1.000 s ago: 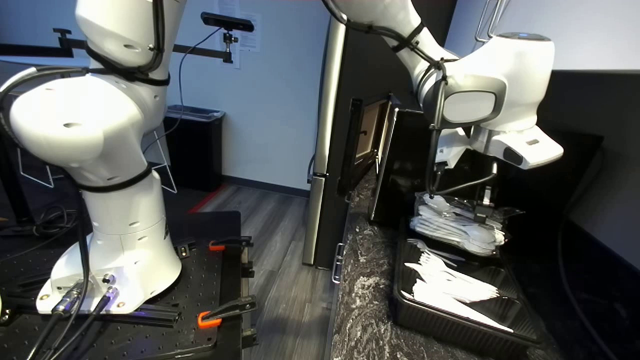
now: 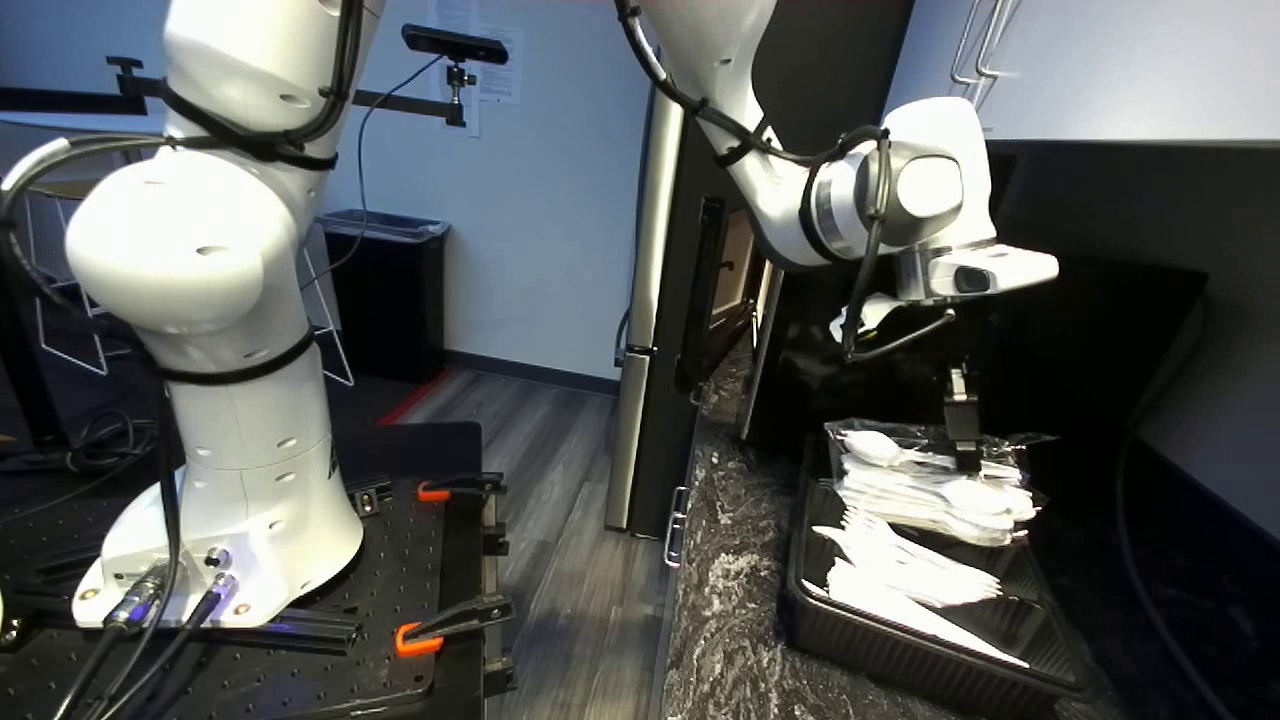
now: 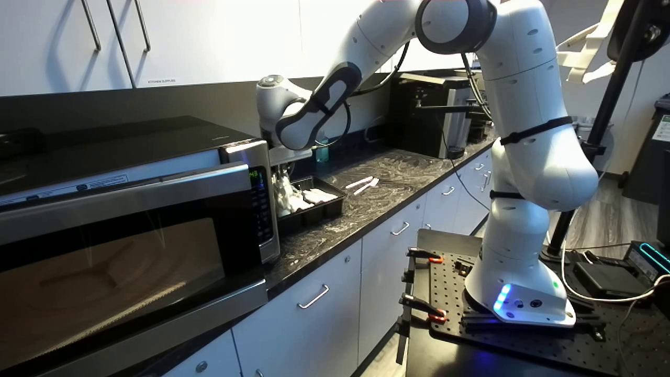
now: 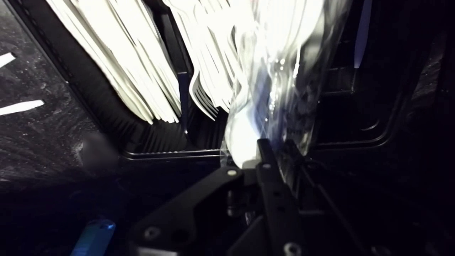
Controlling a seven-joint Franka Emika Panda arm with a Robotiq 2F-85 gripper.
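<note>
A clear plastic bag of white spoons [image 2: 942, 490] lies over the far compartment of the black tray [image 2: 936, 652]. My gripper [image 2: 964, 450] is low over the bag and shut on it. In the wrist view, the bag's crinkled film [image 4: 273, 91] runs up to my gripper, and a spoon bowl [image 4: 244, 138] shows through beside one finger. White forks [image 2: 918, 564] lie in the middle compartment, and white knives [image 4: 128, 51] fill the one beside them. In exterior view 2 the wrist and the microwave hide the fingertips.
Close beside the tray stands the microwave [image 3: 135, 220], its door open. Loose white cutlery [image 3: 366, 185] rests on the dark countertop [image 3: 402, 169] on the tray's other side. Cabinets [image 3: 207, 37] hang above. Open counter stretches beyond the loose pieces.
My wrist has shifted left in exterior view 1 and changed its tilt, with the fingertips a little lower. The bag has come slightly toward the camera, covering more of the area beside the forks.
</note>
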